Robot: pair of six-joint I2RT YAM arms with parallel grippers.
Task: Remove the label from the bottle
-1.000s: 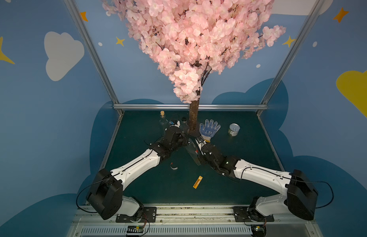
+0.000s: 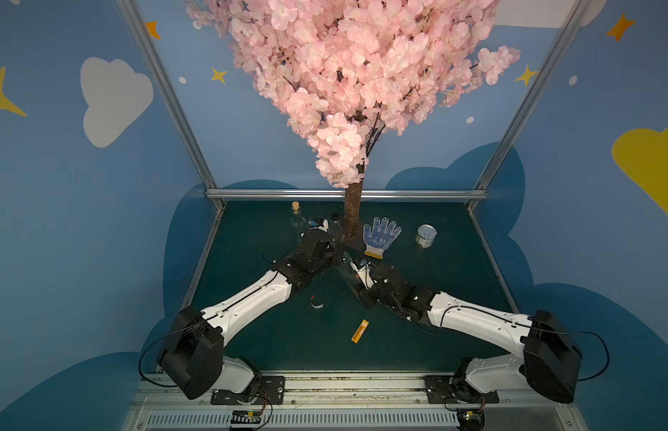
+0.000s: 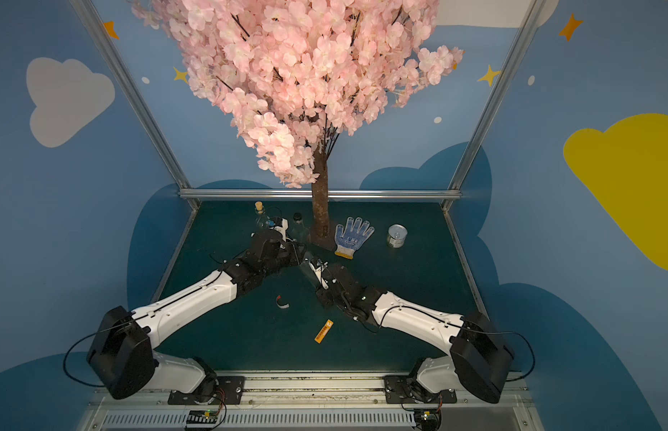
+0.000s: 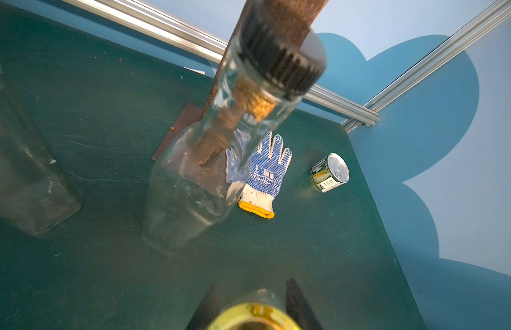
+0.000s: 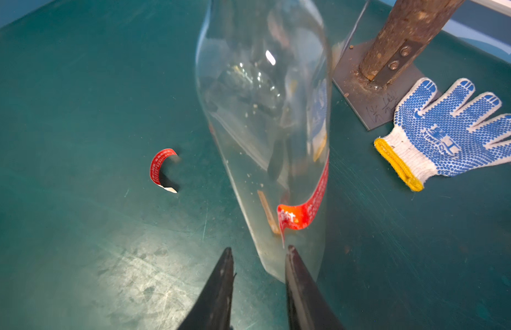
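Observation:
In the left wrist view my left gripper is shut on the neck of a clear bottle, whose gold rim shows between its fingers. The same bottle fills the middle of the right wrist view, held at a slant with its base lowest. A red label clings to its side, one end curling loose and hanging down. My right gripper stands open close to the bottle's base, its right fingertip just below the label's loose end. Nothing is gripped between the right fingers; whether they touch the bottle, I cannot tell.
A torn red strip lies on the table. Behind are a black-capped bottle, a corked bottle, the tree trunk, a glove and a can. An orange stick lies in front.
My right gripper has come left and nearer the bottle's lower part, covering the red label in the top left view. The left arm has stayed still.

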